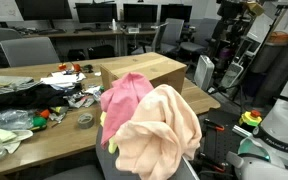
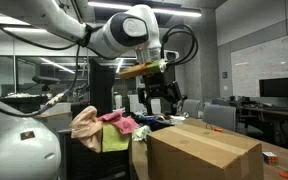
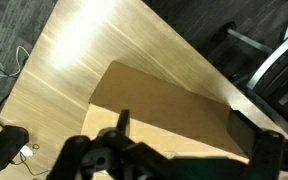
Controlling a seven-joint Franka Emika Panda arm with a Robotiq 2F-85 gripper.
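Observation:
My gripper is open in the wrist view, its dark fingers (image 3: 122, 122) wide apart with no object held between them. Beneath it lies a large brown cardboard box (image 3: 164, 105). From the second exterior view, the gripper (image 2: 161, 106) hangs in the air above the box (image 2: 199, 150), pointing down. A pink cloth (image 1: 127, 98) and a peach cloth (image 1: 159, 138) are draped side by side in front of the table in the first exterior view. What supports them is mostly hidden.
The wooden table (image 1: 59, 140) carries a heap of dark items (image 1: 29, 98), a tape roll (image 1: 85, 120) and several small things at its left. Office chairs (image 1: 32, 52) and monitors (image 1: 96, 12) stand behind. Bare wood (image 3: 84, 40) shows beside the box.

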